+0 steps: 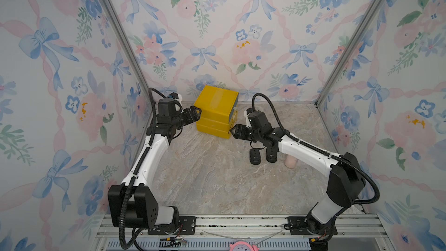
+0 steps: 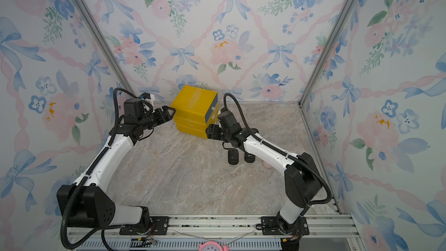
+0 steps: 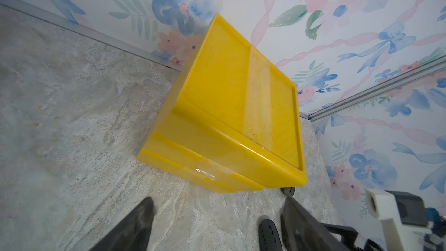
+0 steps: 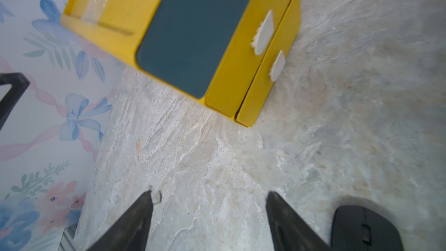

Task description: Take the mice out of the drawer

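A yellow drawer unit [image 1: 216, 102] stands at the back centre, its white-handled drawers [image 4: 250, 83] flush in the right wrist view. Three black mice [image 1: 254, 156] [image 2: 249, 157] lie on the floor right of it, beside a pale pink one [image 1: 290, 160]. My left gripper [image 1: 192, 113] hangs left of the unit, part open with nothing between its blurred fingers. My right gripper [image 1: 239, 131] is just front-right of the unit, its fingers apart and empty, with a black mouse [image 4: 364, 232] below-right in its wrist view.
Patterned walls enclose the marble floor [image 1: 204, 181], which is clear at the front centre and at the back right.
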